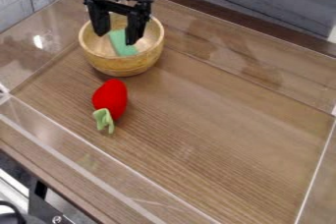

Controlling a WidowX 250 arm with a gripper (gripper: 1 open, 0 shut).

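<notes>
My black gripper (118, 15) is at the top of the view, open, its two dark fingers over the back part of a round tan bowl (122, 65). A small green object (124, 41) lies inside the bowl, below and between the fingers. A red strawberry-like object (109, 97) with a pale green top rests on the table in front of the bowl.
The wooden table (230, 130) is bare across the right and front. Its left edge runs diagonally at the lower left, with dark space beyond.
</notes>
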